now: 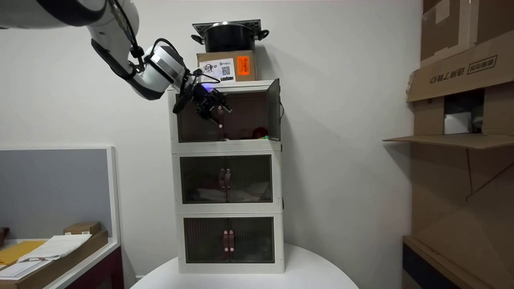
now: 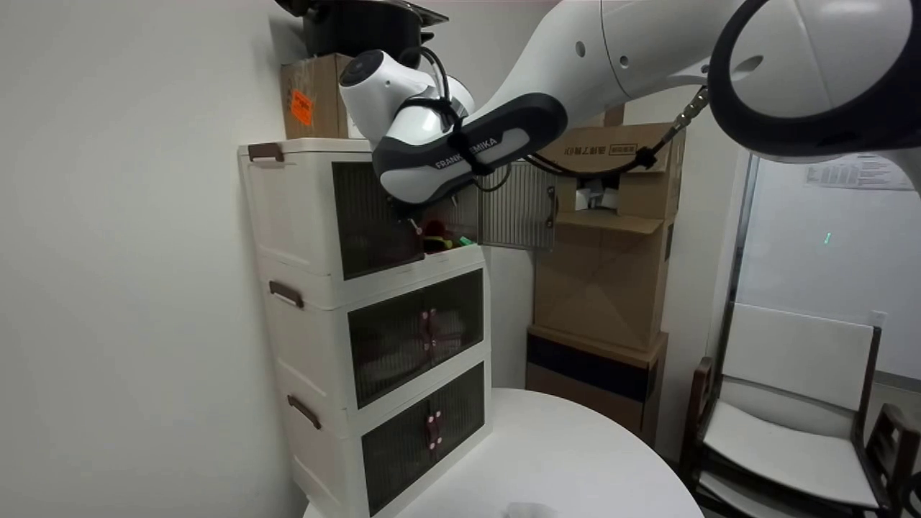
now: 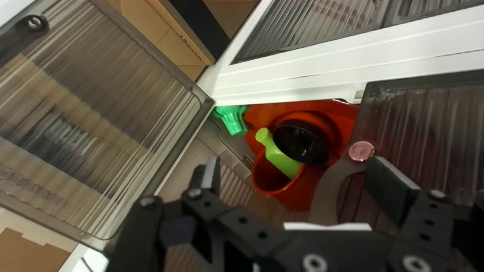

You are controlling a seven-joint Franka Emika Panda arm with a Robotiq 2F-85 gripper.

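My gripper is open in front of the top compartment of a white three-tier cabinet [image 1: 226, 146]. Nothing held shows between its fingers. The top right door [image 1: 274, 110] stands swung outward, while the top left door [image 3: 424, 131] is shut. In the wrist view, that shut door's curved handle [image 3: 327, 192] lies between the fingertips in the picture; whether they touch it I cannot tell. Inside the compartment, a red container [image 3: 290, 195] holds a light green piece [image 3: 282, 159], with a black round thing [image 3: 301, 141] beside it and a green object [image 3: 232, 118] near the hinge side.
A black pot [image 1: 229, 37] rests on a cardboard box [image 1: 248, 67] atop the cabinet. The two lower tiers have shut doors. A white round table [image 1: 313, 267] carries the cabinet, its visible top mostly bare. Cardboard boxes [image 1: 457, 192] stand at the right.
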